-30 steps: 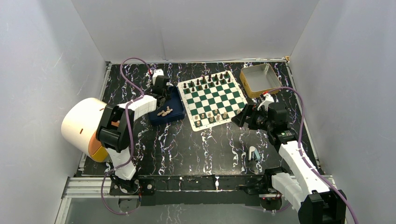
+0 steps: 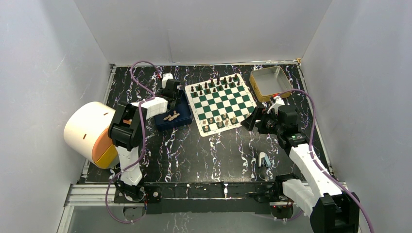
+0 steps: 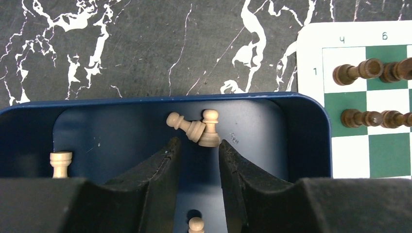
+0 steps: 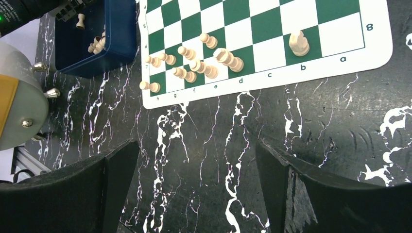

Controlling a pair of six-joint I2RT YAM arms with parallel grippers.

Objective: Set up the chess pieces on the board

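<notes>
My left gripper hangs over the blue bin [image 3: 311, 145], its fingers part open and nothing between them. Just past its fingertips two light pawns [image 3: 210, 128] lie touching each other near the bin wall. A light rook-like piece [image 3: 60, 164] lies at the bin's left, and another light piece [image 3: 196, 224] shows at the lower edge. On the chessboard [image 2: 218, 102], dark pieces [image 3: 357, 70] stand along the far side. Several light pieces [image 4: 209, 71] stand around the near corner, with a lone light piece [image 4: 299, 43] by file b. My right gripper is open and empty beside the board.
A yellow-rimmed box [image 2: 270, 82], apparently empty, stands at the back right. On the table's front right lies a small grey-blue object [image 2: 264, 160]. A white and orange cylinder [image 2: 94, 133] sits beside the left arm. The table in front of the board is clear.
The left arm has shifted a little to the right over the blue bin. My right arm and the board's pieces look unchanged.
</notes>
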